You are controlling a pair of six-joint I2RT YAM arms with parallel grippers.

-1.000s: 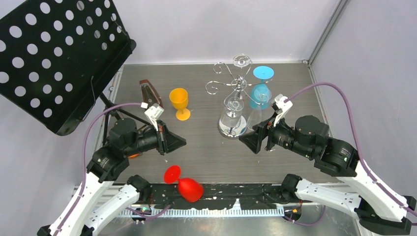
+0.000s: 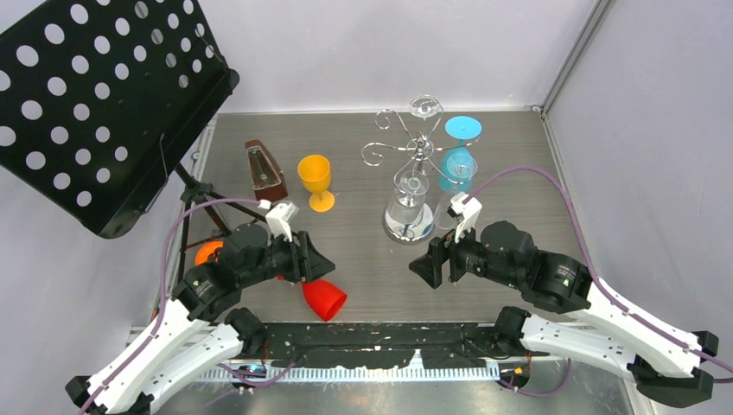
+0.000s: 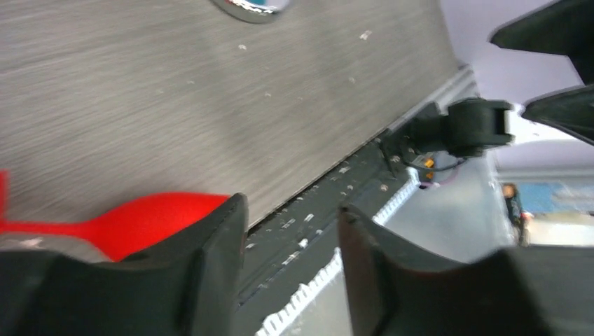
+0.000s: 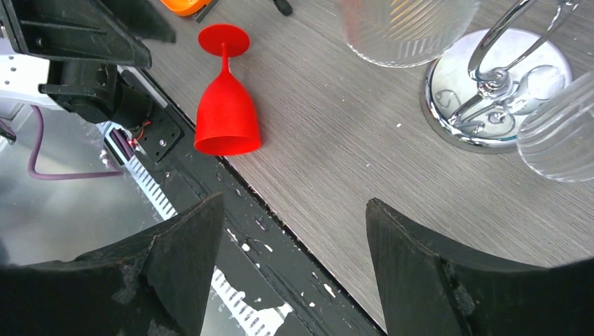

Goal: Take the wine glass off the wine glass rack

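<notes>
The metal wine glass rack [image 2: 420,152] stands at the back right of the table, with clear glasses [image 2: 408,199] and a cyan glass [image 2: 463,128] hanging on it. In the right wrist view its round chrome base [image 4: 448,105] shows between clear glasses. My right gripper [image 2: 432,264] is open, front-right of the rack, holding nothing. My left gripper [image 2: 315,266] is over the front left, fingertips apart with nothing visible between them. A red glass [image 2: 323,296] lies on its side below it, near the front edge, also in the left wrist view [image 3: 154,218].
A yellow glass [image 2: 315,175] stands upright at the back left, beside a brown metronome [image 2: 265,169]. A black perforated stand [image 2: 104,104] fills the upper left. Bare table [image 2: 372,294] lies between the grippers.
The red glass has shifted back from over the front edge onto the table. My left gripper has moved slightly right and down in the top view; my right gripper has moved left and down.
</notes>
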